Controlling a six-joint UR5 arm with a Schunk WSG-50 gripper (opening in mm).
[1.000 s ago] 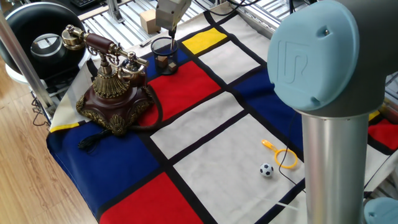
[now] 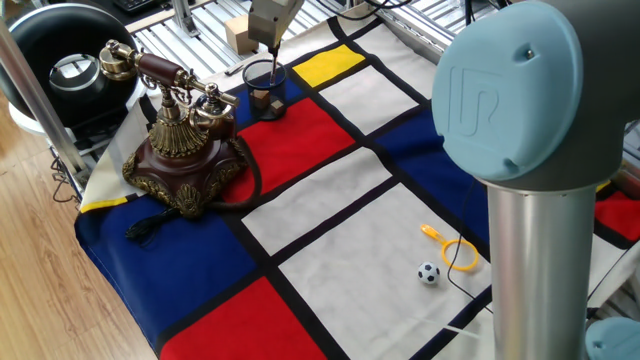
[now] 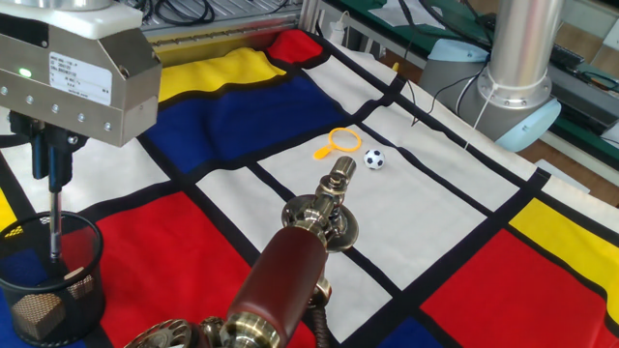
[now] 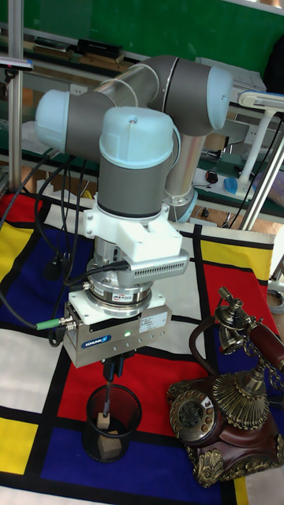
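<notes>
My gripper point(image 3: 52, 174) is above a black mesh cup point(image 3: 85, 300), with its black fingers point(image 3: 62, 159) pointing down. A thin grey rod point(image 3: 55, 222) extends from the fingertips into the cup, and the gripper appears shut on it. In exterior view 3 the rod point(image 4: 106, 397) slants down inside the cup point(image 4: 126, 413); its lower end is partly masked by the mesh. Small wooden blocks point(image 4: 109, 444) lie at the cup's bottom. From exterior view 1, the cup point(image 2: 283, 88) stands upright on the cloth, close to the telephone.
An ornate brown and brass telephone point(image 2: 185, 150) stands beside the cup. A small football point(image 2: 429, 273) and a yellow ring-shaped toy point(image 2: 462, 266) lie on the white area of the patterned cloth point(image 2: 340, 290). The cloth's middle is otherwise clear.
My gripper has moved a little to the left in exterior view 1, bringing the rod with it. The cup, telephone, football and yellow toy have not moved.
</notes>
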